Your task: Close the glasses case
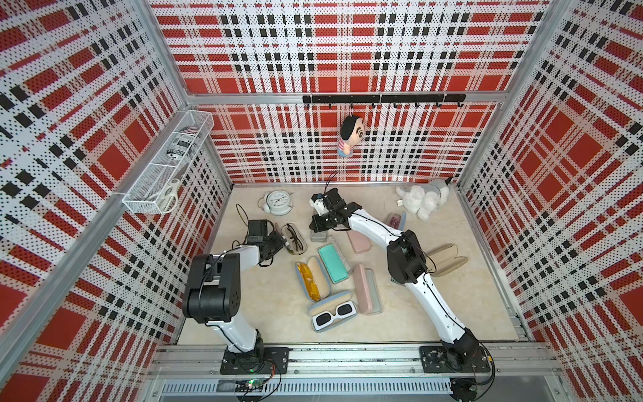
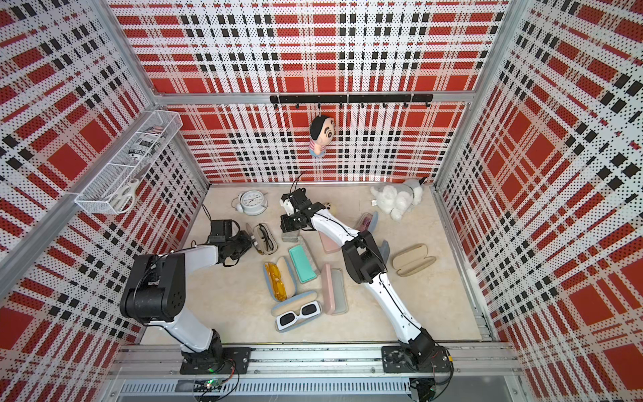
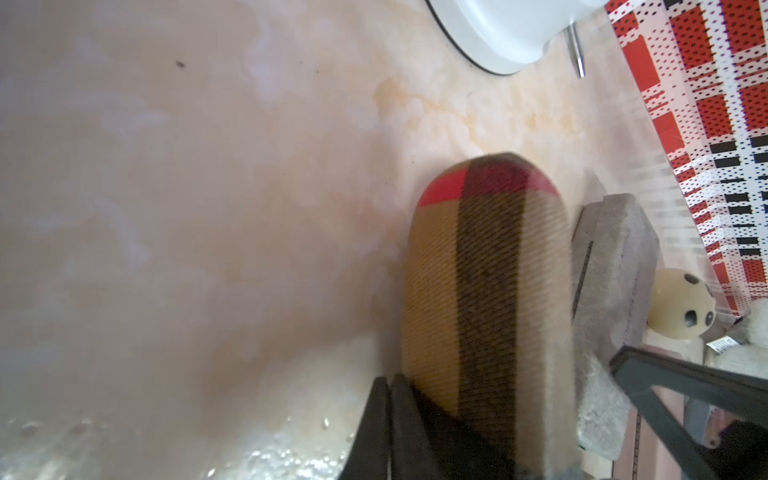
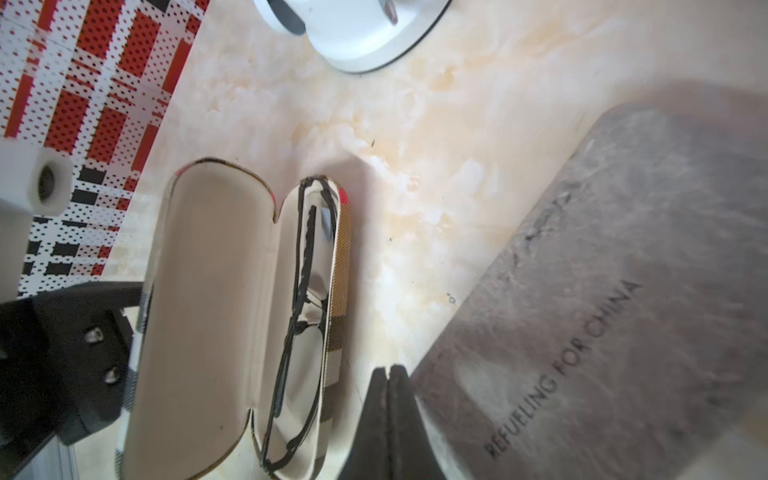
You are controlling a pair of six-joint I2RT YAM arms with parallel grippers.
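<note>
An open glasses case (image 4: pixel 208 320) with a cream lining lies near the back left of the table, its lid raised on the left side. Dark-framed glasses (image 4: pixel 289 360) rest in its right half. In the left wrist view the lid's striped outer face (image 3: pixel 488 312) stands close in front of my left gripper, which is shut with nothing seen between its fingers; whether it touches the lid I cannot tell. Right of the case, my right gripper is also shut and empty, beside a grey case (image 4: pixel 584 320) marked "REFUELING FOR CHINA".
A white clock (image 1: pixel 277 201) stands behind the case. Several other cases lie to the front and right, among them a teal one (image 1: pixel 333 262), a pink one (image 1: pixel 363 288) and one with white sunglasses (image 1: pixel 334 315). A plush toy (image 1: pixel 423 199) sits at the back right.
</note>
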